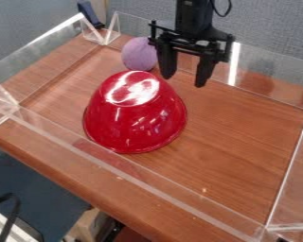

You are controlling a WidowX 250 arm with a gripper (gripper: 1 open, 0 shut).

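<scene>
A glossy red bowl (133,118) lies upside down on the wooden surface, left of centre. Behind it a purple round object (137,55) sits near the back wall. My black gripper (185,76) hangs from the top of the view, right of the purple object and above and behind the bowl. Its two fingers are spread apart, with nothing visible between them.
Clear plastic walls (294,170) enclose the wooden work area (230,151), whose right half is bare. Beyond the left and front edges are a blue-grey floor and some objects at the lower left.
</scene>
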